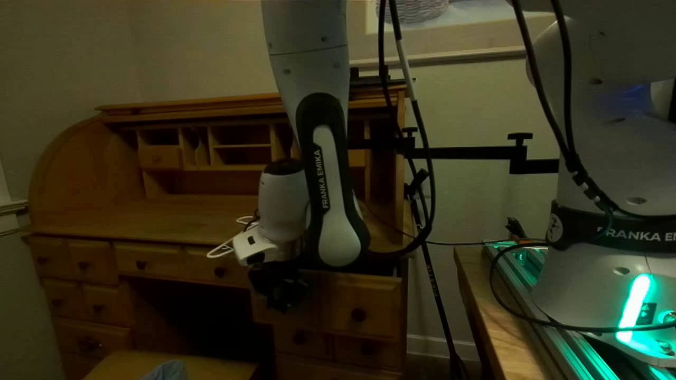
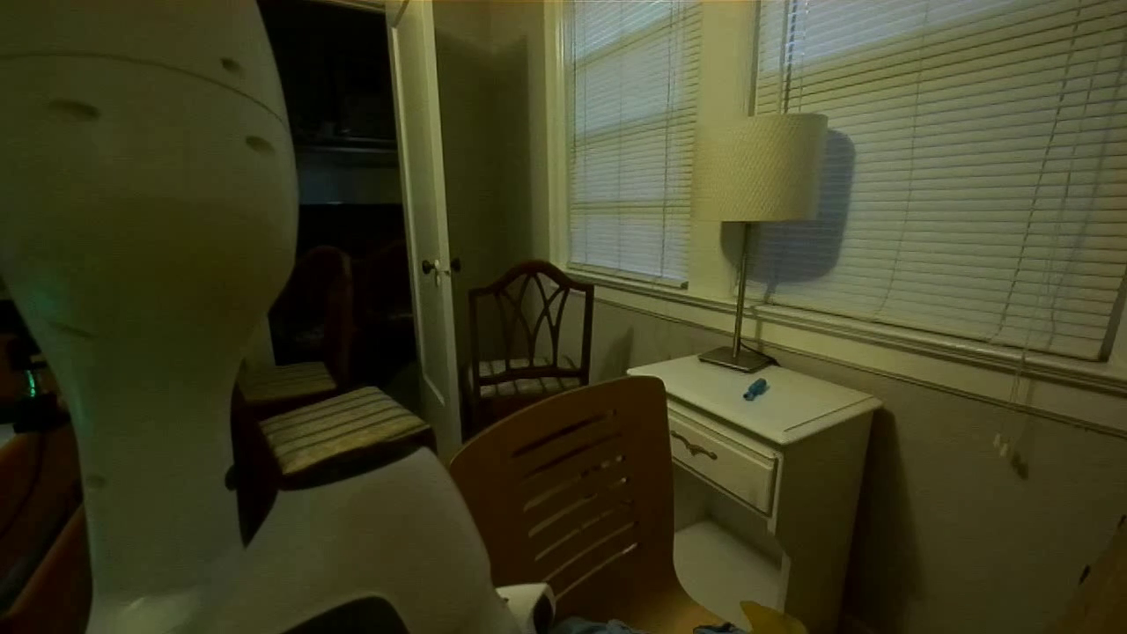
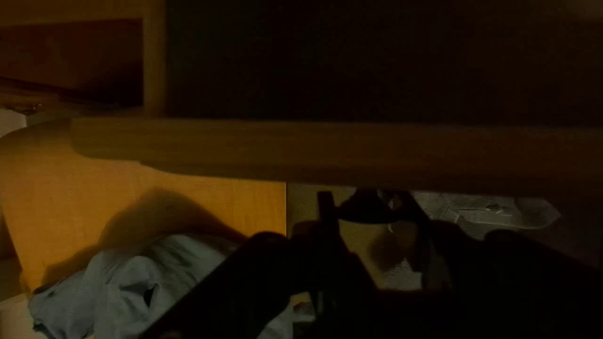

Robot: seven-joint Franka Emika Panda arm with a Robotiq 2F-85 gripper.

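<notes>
The wooden desk's upper right drawer [image 1: 380, 297] stands partly pulled out. Its dark round knob [image 3: 367, 204] shows beneath the drawer's front edge [image 3: 339, 149] in the wrist view. My gripper is shut on that knob, one black finger [image 3: 326, 206] on each side. In exterior view 1, the gripper [image 1: 282, 297] is a dark shape at the drawer front's left part, hiding the held knob; the drawer's other knob [image 1: 358, 314] is visible to the right. Exterior view 2 shows neither the gripper nor the drawer.
A white hanger [image 1: 222, 249] lies by the desktop's front edge, beside the wrist. Below the arm is a wooden chair seat [image 3: 169, 206] with grey-blue cloth [image 3: 147, 277] on it. Black cables [image 1: 432, 190] hang along the arm.
</notes>
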